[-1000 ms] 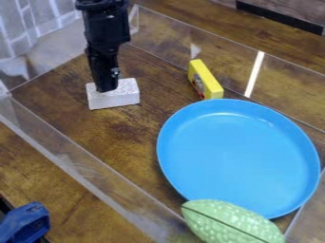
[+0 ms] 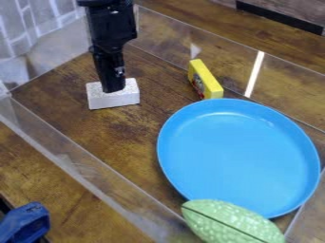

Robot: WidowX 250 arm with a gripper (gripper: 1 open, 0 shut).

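My black gripper (image 2: 112, 76) points down at the upper left, its fingertips just over a white block (image 2: 112, 100) on the wooden floor of the work area. The fingers look close together, with nothing visible between them; whether they touch the block is unclear.
A yellow box (image 2: 204, 79) lies right of the block. A large blue plate (image 2: 237, 157) fills the right, with a green oval object (image 2: 231, 223) at its lower edge. A blue object (image 2: 23, 224) sits at the lower left. Clear plastic walls border the area; the wood below the block is clear.
My gripper has shifted very slightly over the white block. The other things have not visibly moved.
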